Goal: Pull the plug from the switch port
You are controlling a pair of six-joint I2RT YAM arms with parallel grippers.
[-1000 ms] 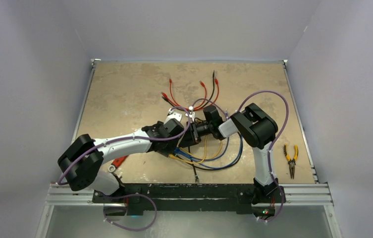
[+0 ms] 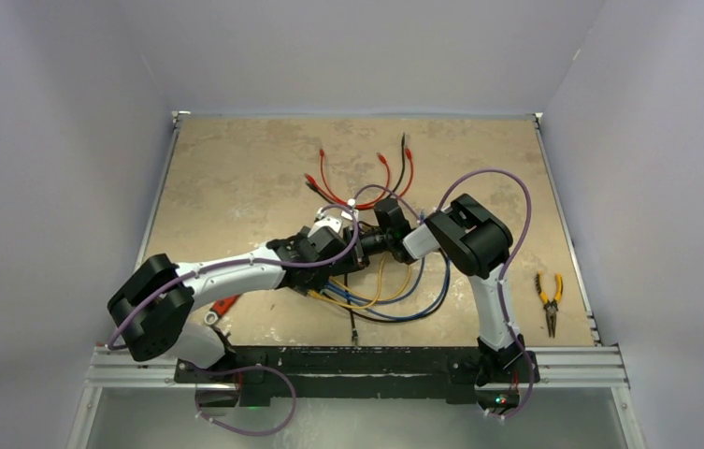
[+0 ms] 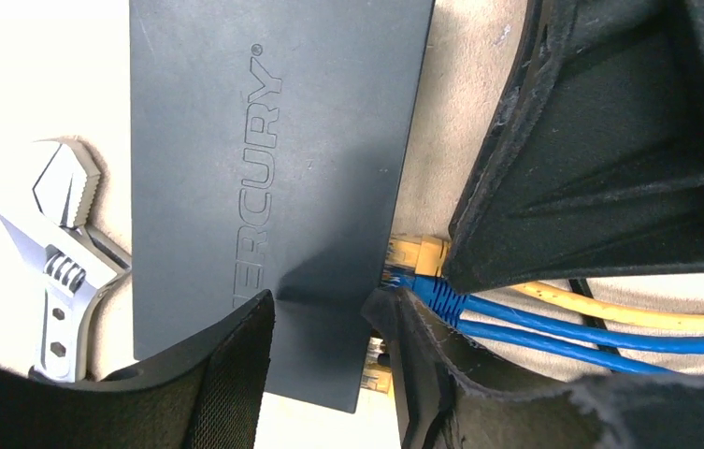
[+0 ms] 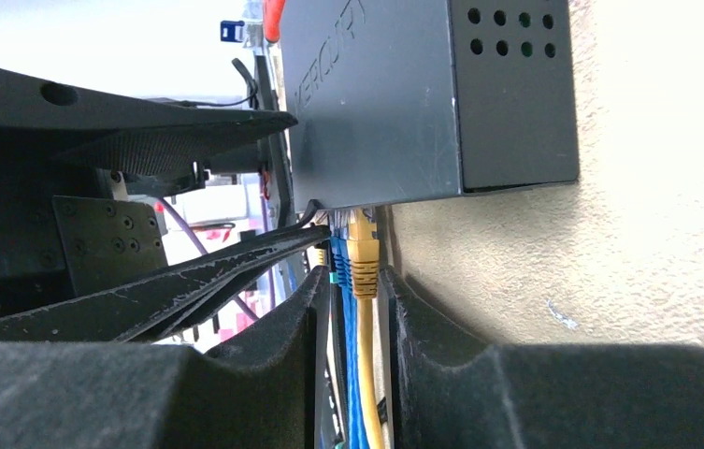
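Observation:
The black switch (image 3: 273, 178), marked MERCURY, lies flat with cables plugged along one edge. A yellow plug (image 4: 364, 253) sits at its port edge, beside several blue plugs (image 3: 425, 290). My right gripper is part open, with its fingertips on either side of the yellow plug's boot and cable; whether they touch it is unclear. Over the switch's port edge, my left gripper stands part open, with one finger (image 3: 254, 323) above the case and the other (image 3: 387, 311) beside the plugs. Both arms hide most of the switch in the top view.
An adjustable wrench (image 3: 72, 281) lies beside the switch. Yellow-handled pliers (image 2: 550, 301) rest at the right. Red and black leads (image 2: 366, 201) lie behind the arms. Loops of blue cable (image 2: 437, 299) spread across the front. The back left of the board is free.
The right arm has shifted slightly left, toward the left gripper. A loose black cable end near the front edge has slid left too. The left arm has barely moved.

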